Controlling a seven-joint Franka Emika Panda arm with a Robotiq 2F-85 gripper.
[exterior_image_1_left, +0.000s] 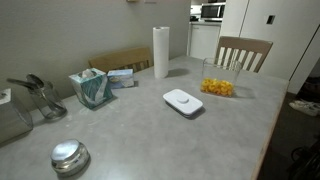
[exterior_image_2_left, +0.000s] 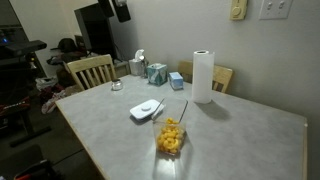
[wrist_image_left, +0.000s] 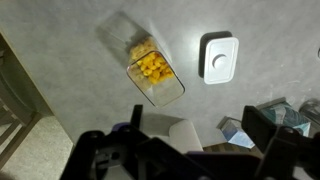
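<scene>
A clear container (exterior_image_1_left: 218, 83) holding orange-yellow pieces (exterior_image_2_left: 170, 136) stands on the grey table. Apart from it lies a white lid-like piece (exterior_image_1_left: 183, 102), flat, with a small raised round centre. High above the table is my gripper; its dark fingers (wrist_image_left: 252, 120) stand wide apart in the wrist view, and nothing shows between them. The container and the white piece (wrist_image_left: 219, 60) both appear beyond the fingertips, well clear of them. In exterior view 2 dark parts of the arm (exterior_image_2_left: 121, 10) show at the top edge.
A paper towel roll (exterior_image_1_left: 161, 52), a patterned box (exterior_image_1_left: 92, 87) and a blue-white packet (exterior_image_1_left: 121, 78) line the wall side. A silver round object (exterior_image_1_left: 70, 157) and a utensil holder (exterior_image_1_left: 48, 102) sit at the left. The table's middle front is clear.
</scene>
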